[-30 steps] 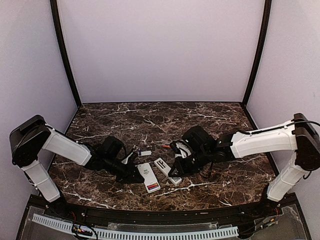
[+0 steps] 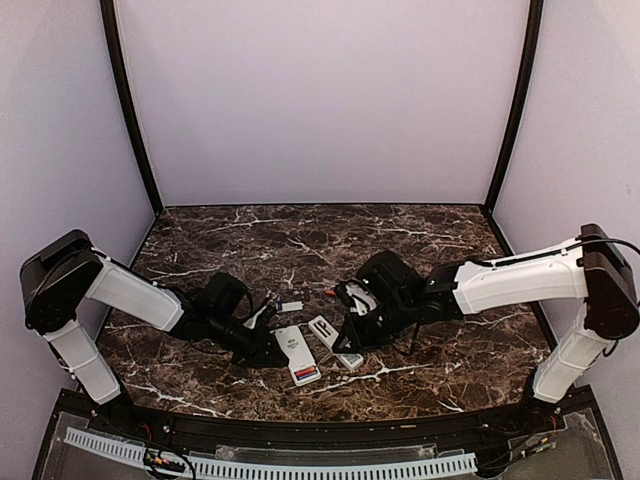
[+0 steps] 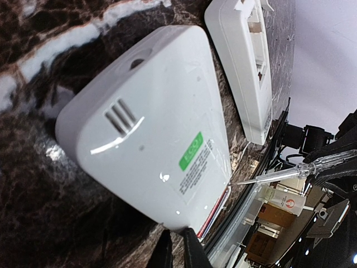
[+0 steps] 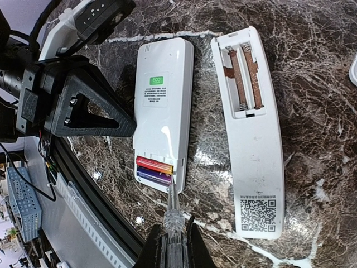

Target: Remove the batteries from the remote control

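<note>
The wide white remote control (image 4: 162,111) lies back side up, its battery compartment bare at the near end. Inside lie an orange battery (image 4: 154,164) and a purple one (image 4: 153,176), side by side. My left gripper is shut on the remote's side edge; the contact is partly hidden. A clear pointed tool (image 4: 174,218) is held in my shut right gripper, its tip beside the batteries' right ends. From the left wrist view the batteries are mostly hidden behind the remote's body.
A narrow white remote (image 4: 256,151) with an empty battery compartment lies close to the right. A small white piece (image 2: 290,306) and a reddish object (image 2: 330,292) rest farther back. Beyond them the marble table (image 2: 320,240) is clear.
My right gripper has shifted slightly left with the tool in it. My left gripper and the wide remote have stayed in place.
</note>
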